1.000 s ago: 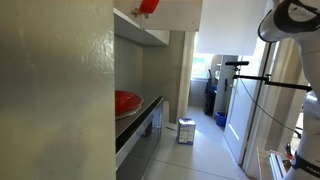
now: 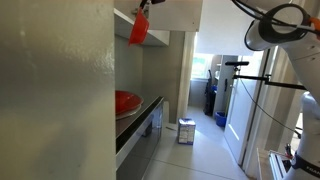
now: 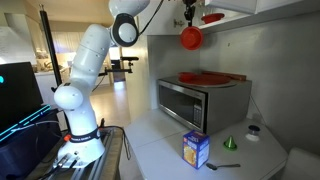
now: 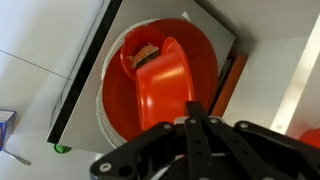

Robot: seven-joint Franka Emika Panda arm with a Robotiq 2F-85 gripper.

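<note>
A red bowl [image 3: 190,39] hangs tilted in the air, with its thin rim at my gripper [image 3: 188,14], which is shut on it. In the wrist view this bowl [image 4: 165,88] extends away from my gripper; the exact contact at the fingertips is hard to see. Exterior view 1 shows the hanging bowl [image 2: 139,29] near the top edge. Below it, apart from it, a wide red plate [image 4: 206,62] rests on the microwave [image 3: 187,105]. A brownish piece [image 4: 145,55] shows over the plate, partly hidden by the bowl.
Above the microwave is an open cabinet shelf [image 3: 240,22] with a red dish [image 3: 213,17] on it. A blue box [image 3: 195,149], a green cone-shaped object [image 3: 230,143] and a dark spoon [image 3: 224,166] are on the white counter. The counter left of the box is clear.
In exterior view 1 the red bowl has come down and slightly left from the top edge, showing more of itself. The plate on the microwave has not moved.
</note>
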